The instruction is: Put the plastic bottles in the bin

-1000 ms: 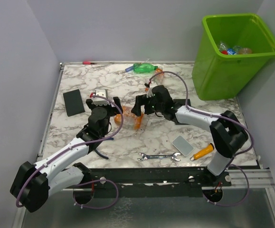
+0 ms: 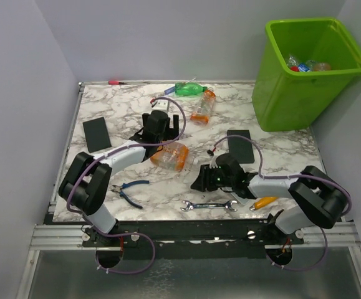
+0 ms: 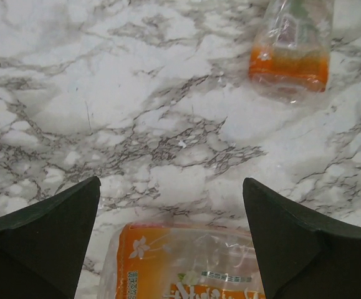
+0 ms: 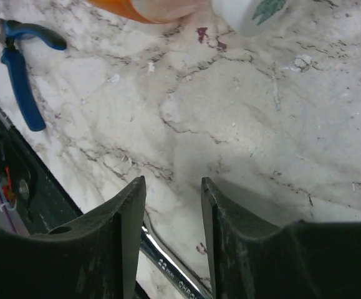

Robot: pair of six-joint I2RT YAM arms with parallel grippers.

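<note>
My left gripper is open above a clear orange-labelled bottle (image 3: pixel 180 261) lying on the marble. A second orange bottle (image 2: pixel 203 107) and a green bottle (image 2: pixel 190 88) lie at the back. My right gripper stands low over bare marble near the front, fingers apart with nothing between them; a bottle's white and orange end (image 4: pixel 249 12) is ahead of it. The green bin (image 2: pixel 280 106) stands back right, with some bottles inside.
Blue-handled pliers (image 2: pixel 132 202), a wrench (image 2: pixel 208 205), an orange-handled tool (image 2: pixel 265 201) and dark pads (image 2: pixel 96 134) lie around the marble board.
My left gripper has moved right and toward the back, over the middle bottle. My right gripper has come down toward the front, away from the bottles.
</note>
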